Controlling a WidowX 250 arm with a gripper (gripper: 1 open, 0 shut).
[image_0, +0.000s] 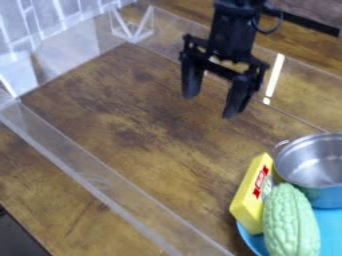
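Observation:
My black gripper (214, 91) hangs over the back middle of the wooden table, slightly blurred, its two fingers spread apart with nothing visible between them. At the front right, a yellow box (251, 199) with a red label and a pale green corn-like vegetable (290, 225) rest in a blue container, beside a metal pot (314, 170) with a bluish tint.
Clear plastic edging runs along the left (80, 170) and back of the work area. A white tiled wall (60, 25) stands at the back left. The middle and left of the wooden surface (120, 130) are bare.

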